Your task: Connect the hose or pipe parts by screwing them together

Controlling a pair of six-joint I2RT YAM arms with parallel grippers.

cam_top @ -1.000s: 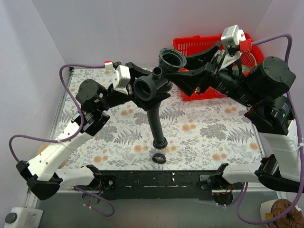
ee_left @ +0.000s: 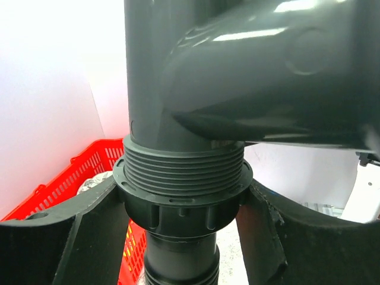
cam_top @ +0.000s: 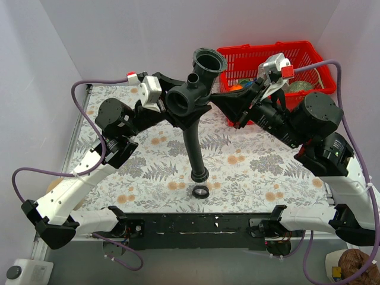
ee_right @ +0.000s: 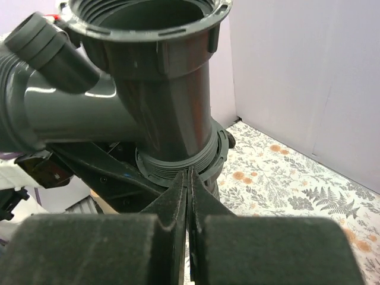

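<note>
A dark grey branched pipe fitting (cam_top: 194,90) is held up in the middle of the top view, with a dark hose (cam_top: 193,151) hanging below it. My left gripper is shut around the ribbed collar nut (ee_left: 178,208) joining fitting and hose. Seen in the right wrist view, my right gripper has its fingertips pressed together with nothing between them. Just beyond those tips stands the fitting (ee_right: 169,107), its wide threaded mouth facing up. The hose's lower end has a clear piece attached, ending in a black ring (cam_top: 200,192).
A red basket (cam_top: 252,56) with several items stands at the back right, behind the right gripper. The flowered table (cam_top: 249,172) is mostly clear at the front and right. Pale walls (ee_right: 273,65) enclose the space.
The right gripper has gone from open around the fitting's upper mouth to shut beside the fitting, its arm shifting left in the top view. Its fingers missed the pipe fitting as they closed, and caught nothing between them. The fitting has tilted slightly; the left gripper keeps its grip.
</note>
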